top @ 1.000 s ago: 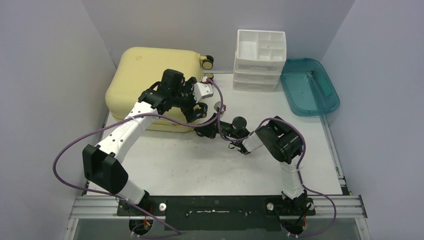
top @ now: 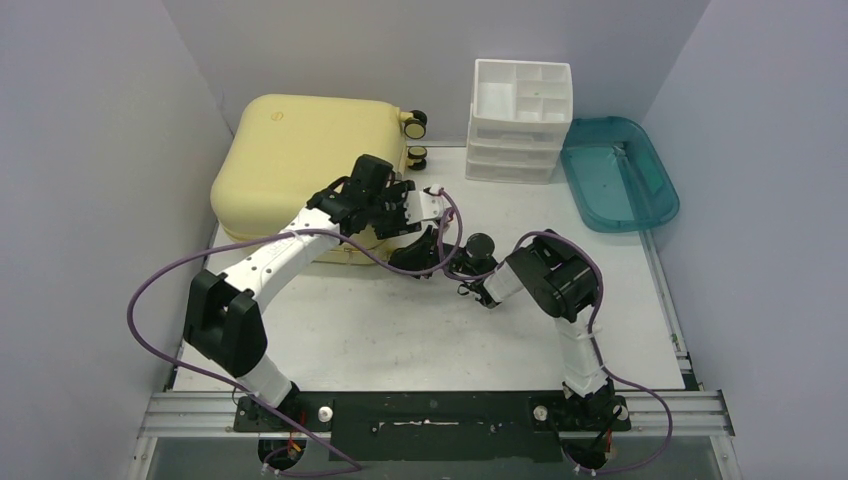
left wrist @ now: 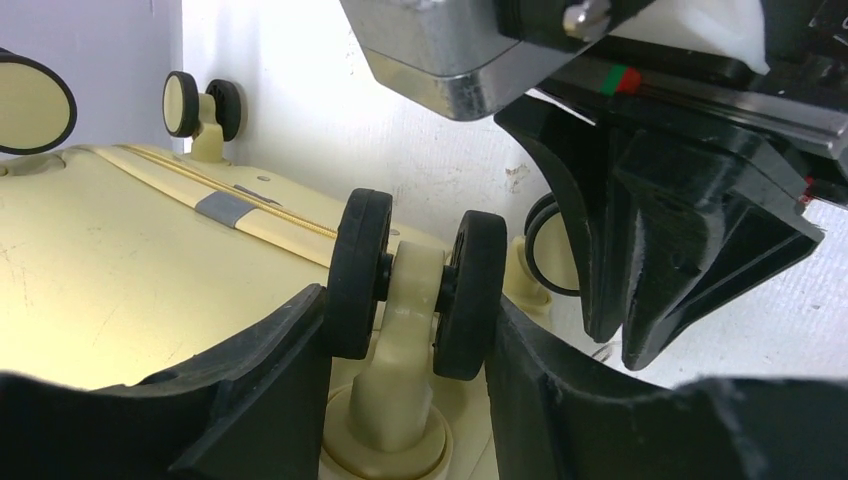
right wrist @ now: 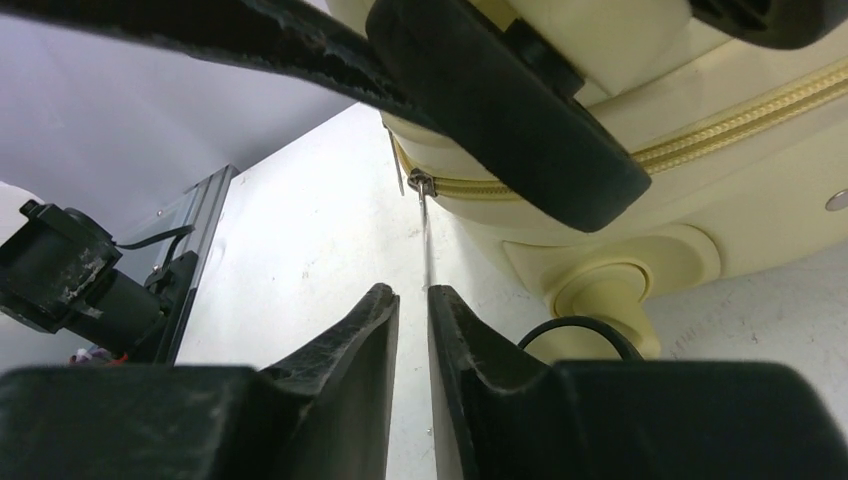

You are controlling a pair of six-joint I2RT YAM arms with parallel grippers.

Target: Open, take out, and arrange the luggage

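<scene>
The pale yellow suitcase (top: 310, 150) lies at the left of the white table. In the left wrist view, my left gripper has its fingers on either side of a black double wheel (left wrist: 362, 270) on the suitcase; whether they grip it is unclear. My right gripper is slightly open, a narrow gap between its fingertips. A thin zipper pull (right wrist: 424, 225) hangs from the slider (right wrist: 421, 182) down to those tips; contact is hard to tell. The yellow zipper (right wrist: 740, 125) runs along the case's side and looks closed near the slider.
A white drawer unit (top: 520, 150) stands at the back, beside a teal bin (top: 620, 170). Both arms crowd together at the suitcase's near right corner. The table's front and right-hand areas are clear.
My left arm has shifted right and toward the front, so its gripper now sits lower by the suitcase corner. The right arm has barely moved. The suitcase looks still.
</scene>
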